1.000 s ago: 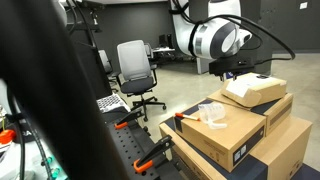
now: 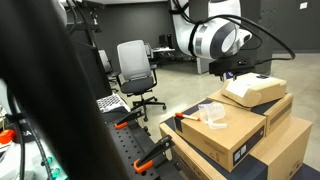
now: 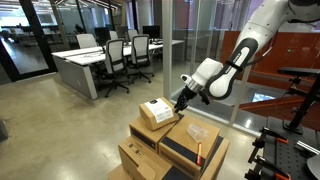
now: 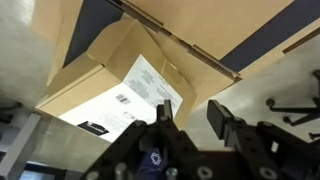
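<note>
A small cardboard box [image 2: 262, 92] with a white printed sheet [image 4: 150, 85] on it rests on top of larger cartons. In the wrist view the box lies tilted across the left and middle, with the sheet facing the camera. My gripper stands open at the lower part of that view, its dark fingers [image 4: 165, 112] apart and nothing between them. The fingertips overlap the sheet's lower right edge there; whether they touch it I cannot tell. In exterior view 1 the gripper [image 2: 228, 75] hangs beside the box's upper left side, small and partly lost against the arm.
A clear plastic container [image 2: 210, 112] and an orange-red stick-like item [image 2: 187, 117] lie on the nearer carton [image 2: 235, 146]. The white arm [image 2: 208, 35] reaches in from above. Office chairs [image 3: 113, 52] and desks stand well behind. Open floor [image 3: 70, 140] lies left of the cartons.
</note>
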